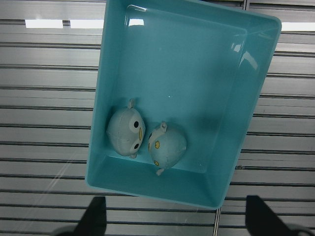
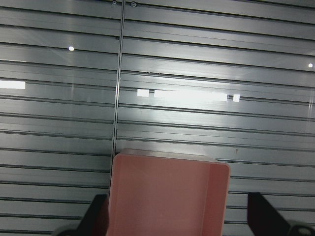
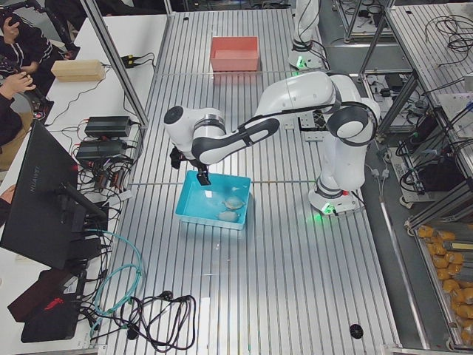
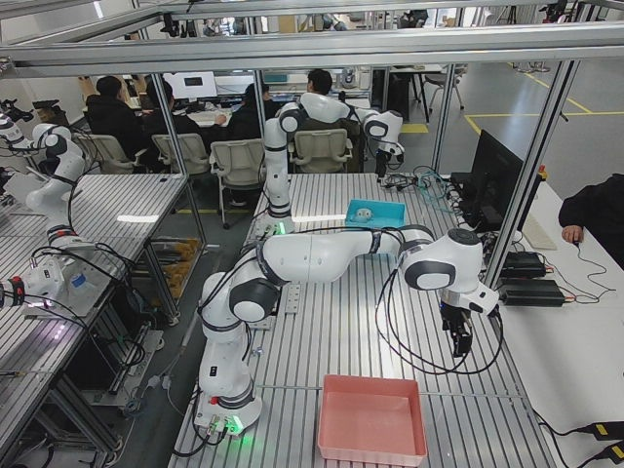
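Observation:
A teal bin (image 1: 192, 59) holds two pale blue-grey plush toys in its lower left part in the left wrist view: one (image 1: 125, 132) shows a face, the other (image 1: 168, 147) yellow spots. My left gripper (image 3: 191, 168) hangs over the bin's rim in the camera left view; in its wrist view its fingers are apart at the bottom edge, nothing between them but the view below. A red bin (image 4: 370, 417) stands at the other end. My right gripper is above that empty bin, fingers apart.
The slatted metal table (image 3: 273, 259) is clear between the bins. A monitor (image 3: 41, 192) and cables line the left side in the camera left view, with coiled cables (image 3: 159, 322) at the near left.

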